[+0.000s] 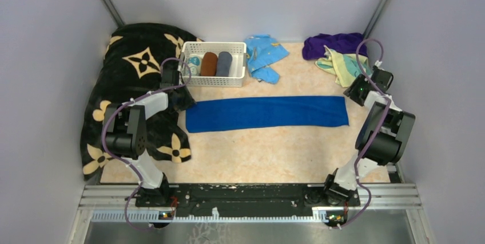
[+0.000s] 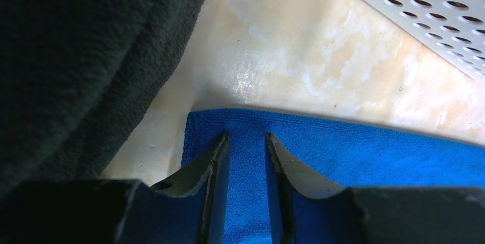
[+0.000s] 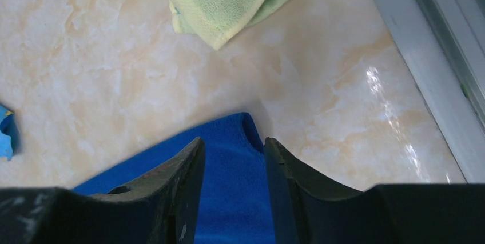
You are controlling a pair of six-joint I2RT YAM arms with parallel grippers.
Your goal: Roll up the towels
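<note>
A blue towel lies as a long flat strip across the middle of the table. Over its upper left corner is my left gripper, fingers apart, with blue cloth visible below and between them. Off the strip's right end stands my right gripper, open and empty, above the towel's folded corner. In the white basket are a brown rolled towel, a grey roll and a patterned one.
A black flowered blanket covers the left side. Crumpled at the back are a light blue towel, a purple towel and a yellow-green towel. The table's front is bare.
</note>
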